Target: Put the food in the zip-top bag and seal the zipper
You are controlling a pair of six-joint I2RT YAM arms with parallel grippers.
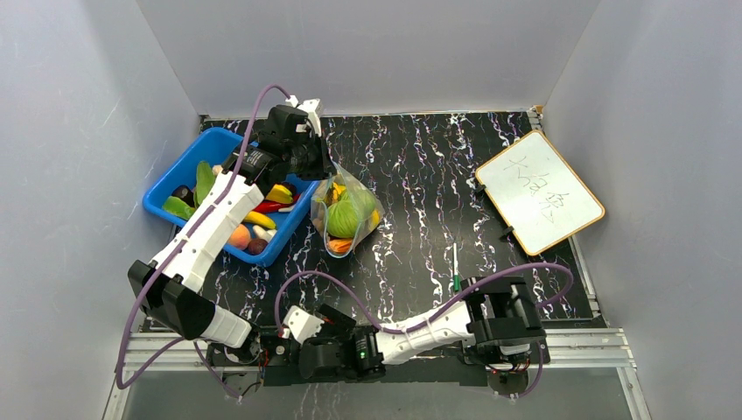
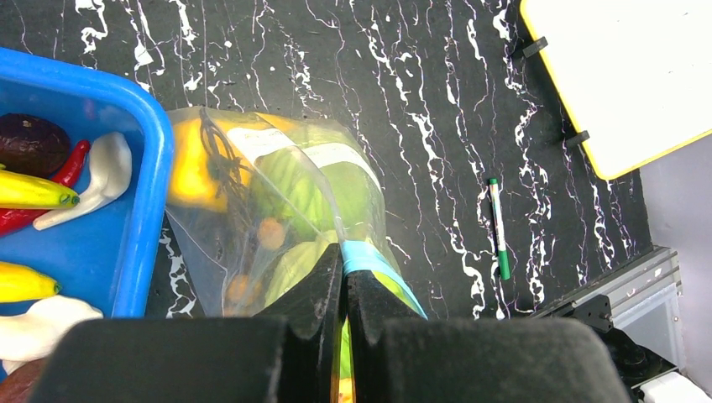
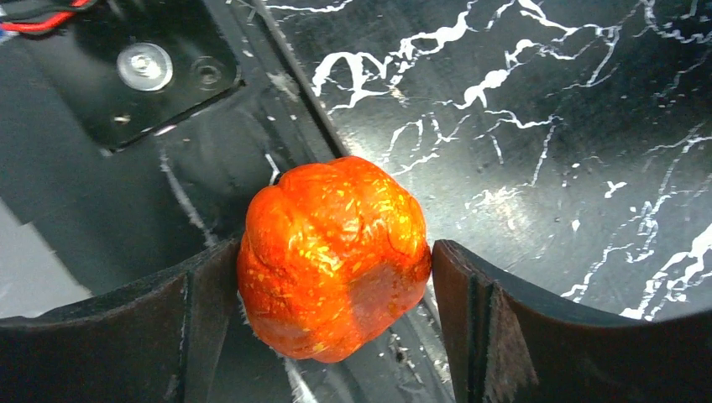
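The clear zip bag (image 1: 346, 210) with its blue top stands beside the blue bin, holding green, yellow and orange food. My left gripper is shut at the bag's upper edge, by the blue zipper strip (image 2: 374, 262). My right gripper is around an orange-red, lumpy food item (image 3: 332, 243) at the table's front edge, a finger on either side; in the top view the arm hides it.
The blue bin (image 1: 166, 179) of fruit and vegetables is at the left. A whiteboard (image 1: 538, 192) lies at the right, a green marker (image 2: 497, 227) near it. The table's middle is mostly clear.
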